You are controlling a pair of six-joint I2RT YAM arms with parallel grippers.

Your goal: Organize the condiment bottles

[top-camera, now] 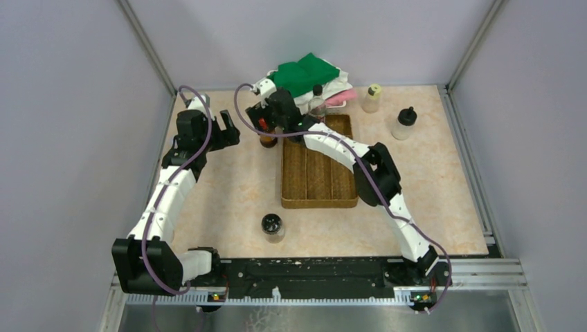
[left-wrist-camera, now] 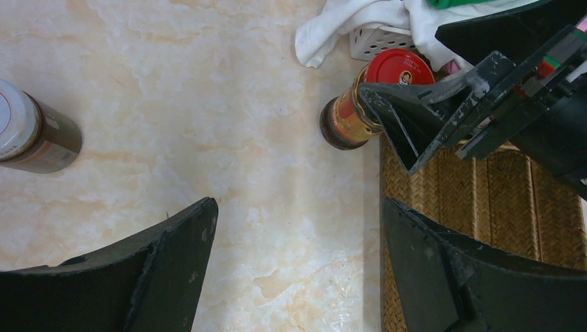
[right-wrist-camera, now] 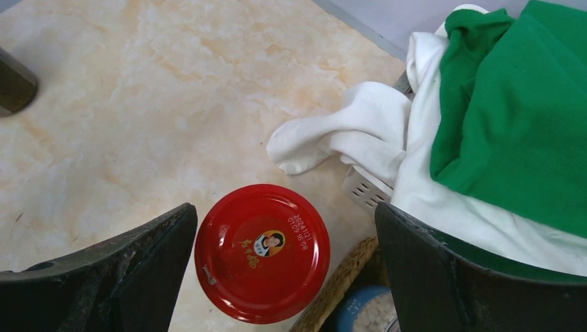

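A red-capped sauce jar (top-camera: 268, 139) stands just outside the brown woven tray (top-camera: 294, 173), at its back left. My right gripper is open right over it, the red cap (right-wrist-camera: 262, 263) between its fingertips in the right wrist view. My left gripper stands open at the table's left, above bare table, with a brown jar (left-wrist-camera: 52, 142) near it. A dark-topped jar (top-camera: 272, 228) stands in front of the tray, a pale yellow-capped bottle (top-camera: 370, 100) and a black-capped bottle (top-camera: 403, 126) at back right, and a clear bottle (top-camera: 317, 104) in the back of the tray.
Green and white cloths (top-camera: 304, 72) lie in a white basket (left-wrist-camera: 377, 45) at the back, by a pink cloth. The tray's front compartments are empty. The front right and left front of the table are clear.
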